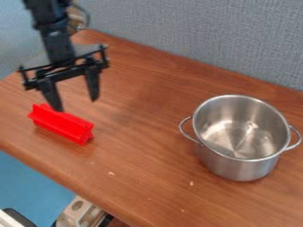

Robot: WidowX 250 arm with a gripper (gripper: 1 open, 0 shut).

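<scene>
My black gripper (71, 94) hangs over the left part of the wooden table, open, its two fingers apart with nothing visible between them. Just below it a red ridged bar (64, 126) lies on the table. A steel pot (236, 160) with two side handles stands on the right.
The middle of the wooden table (142, 168) is bare. A grey padded wall (213, 40) runs along the back. A blue floor (24, 177) shows beyond the front left edge.
</scene>
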